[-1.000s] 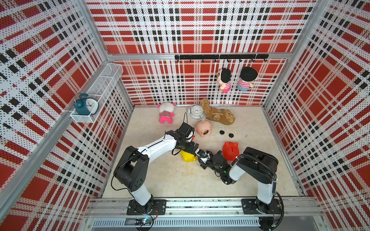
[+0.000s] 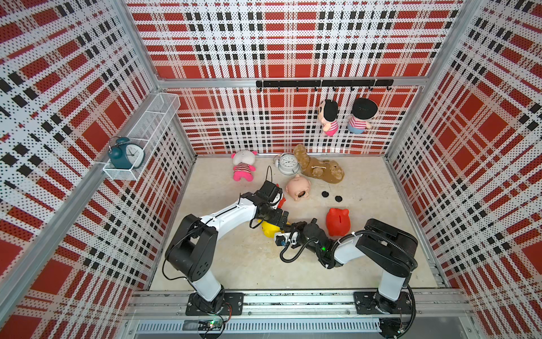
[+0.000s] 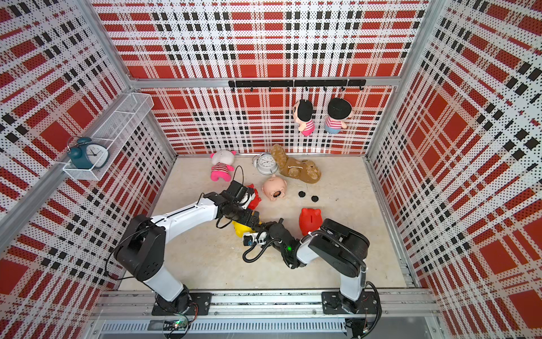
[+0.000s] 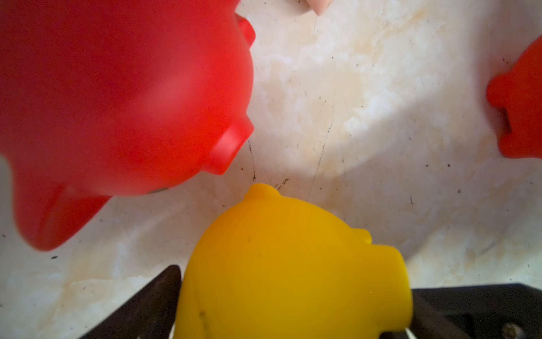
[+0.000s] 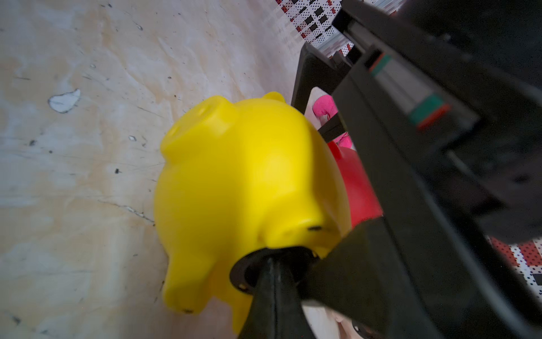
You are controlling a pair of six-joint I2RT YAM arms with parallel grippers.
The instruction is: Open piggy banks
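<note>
A yellow piggy bank (image 4: 282, 265) lies between the open fingers of my left gripper. In the right wrist view, a black round plug (image 5: 244, 271) sits in its underside, with the tips of my right gripper pressed on it, shut. A red piggy bank (image 4: 129, 84) lies behind it and another red one (image 2: 337, 221) to the right. A pink piggy bank (image 2: 296, 185) stands farther back, a dark hole visible in it.
Two black discs (image 2: 338, 198) lie right of the pink bank. A pink-striped plush (image 2: 243, 166), silver clock (image 2: 286, 163) and brown plush (image 2: 321, 172) line the back. The table (image 2: 209, 265) is clear at front left.
My right gripper has moved leftward onto the yellow piggy bank, which has shifted slightly left. The left arm is almost unchanged.
</note>
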